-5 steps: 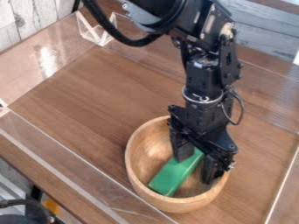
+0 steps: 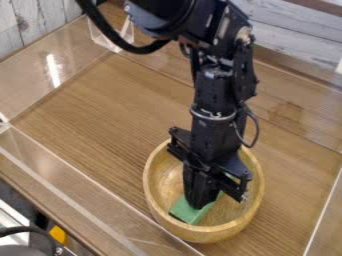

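Note:
My black gripper (image 2: 201, 188) reaches down into a round wooden bowl (image 2: 160, 185) at the lower middle of the camera view. A green block (image 2: 191, 211) lies in the bowl, partly hidden under the fingers. The fingertips are low over the block and look close together; whether anything is between them is hard to see.
The wooden table (image 2: 94, 120) is clear to the left and back of the bowl. Clear edging runs along the left and front, with a small yellow thing (image 2: 56, 233) and a cable at the lower left. A white wall stands behind.
The gripper has shifted left over the green block, which is now more hidden by it. About a second ago the fingers looked farther apart.

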